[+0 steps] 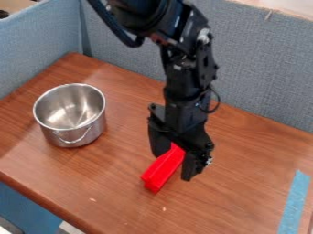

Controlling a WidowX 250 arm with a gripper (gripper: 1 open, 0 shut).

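My black gripper (178, 155) is low over the wooden table, its fingers down around the upper end of a red elongated block (160, 172). The block lies on the table with its near end showing; whether the fingers are closed on it is hard to tell. A steel pot (70, 119) stands to the left, apart from the gripper.
A light blue strip (294, 203) lies at the right edge of the table. Padded walls (263, 64) bound the back and left. The bare wood (251, 174) to the right and the near area are clear.
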